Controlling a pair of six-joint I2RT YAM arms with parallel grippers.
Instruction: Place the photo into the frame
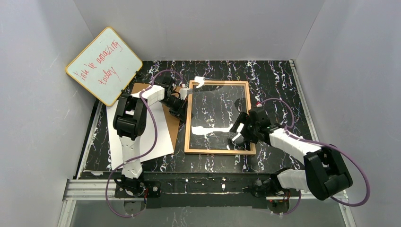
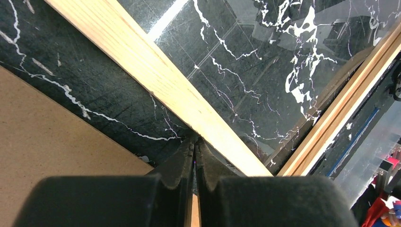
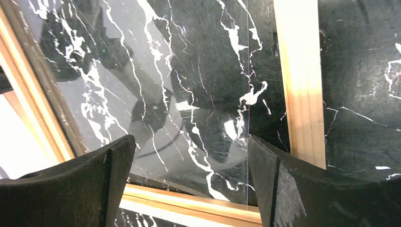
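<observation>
The wooden frame [image 1: 220, 152] lies flat in mid-table, with a clear, reflective sheet [image 1: 215, 106] inside it. A white sheet [image 1: 113, 142], perhaps the photo, lies left of it, partly covered by my left arm; no print shows. Shut on nothing visible, my left gripper has its tips down against or right beside the outer edge of the frame's left bar [image 2: 161, 75]. My right gripper is open over the frame's lower right part. Its right finger [image 3: 265, 156] is near the clear sheet's edge, which runs inside the right bar [image 3: 302, 80].
A brown board [image 2: 56, 156] lies partly under the white sheet, with a narrow strip of table between it and the frame. A whiteboard [image 1: 104, 66] with red writing leans at the back left. Bare table [image 1: 276, 71] shows at the back right.
</observation>
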